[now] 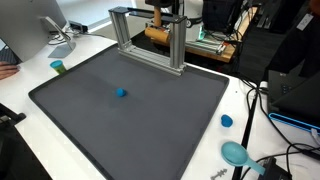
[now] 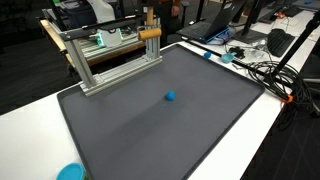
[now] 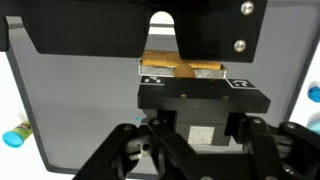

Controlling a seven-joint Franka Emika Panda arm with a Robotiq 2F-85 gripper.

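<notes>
A wooden mallet with an orange-tan head [image 1: 157,35] hangs head-down at the far side of the board. In the second exterior view its head [image 2: 150,33] lies roughly level below an upright brown handle. My gripper is shut on the mallet; the handle runs up between its fingers, and the head shows beyond them in the wrist view. In both exterior views the fingers are hard to make out near the top edge. A pale metal frame [image 1: 150,56] stands just below the mallet; contact between them cannot be told.
A small blue piece [image 1: 121,92] lies on the dark grey board [image 1: 130,130]. Another blue piece [image 1: 227,121] and a teal round object [image 1: 238,155] sit on the white table to the right. A teal-topped green cup [image 1: 58,67] stands left. Much of the board is clear.
</notes>
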